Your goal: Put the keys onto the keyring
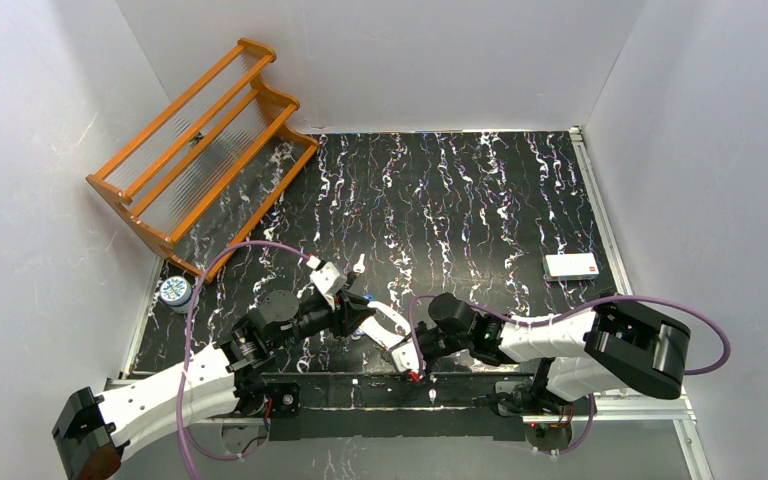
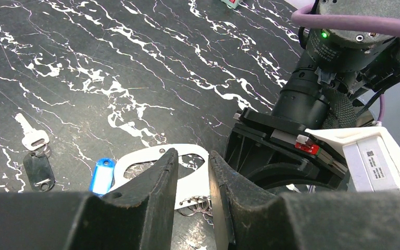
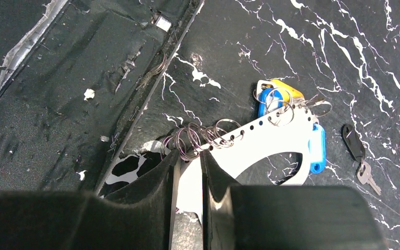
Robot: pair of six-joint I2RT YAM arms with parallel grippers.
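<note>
The white keyring plate point(image 3: 278, 138) lies on the dark tabletop, a row of holes along one edge. Several metal rings point(image 3: 190, 138) cluster at its near end. At the far end are blue and yellow tags, including a blue tag point(image 3: 316, 148). A loose key point(image 2: 34, 136) with a black tag point(image 2: 39, 171) rests apart from the plate. My left gripper is part open above the plate, nothing seen held. My right gripper is also part open, fingertips beside the clustered rings; plate shows in the gap, contact unclear.
A wooden rack point(image 1: 210, 150) stands at the back left, and a blue-white round tin point(image 1: 175, 291) sits in front of it. A white box point(image 1: 570, 266) is at the right. The table's back middle is clear. Both arms are close together at the front edge.
</note>
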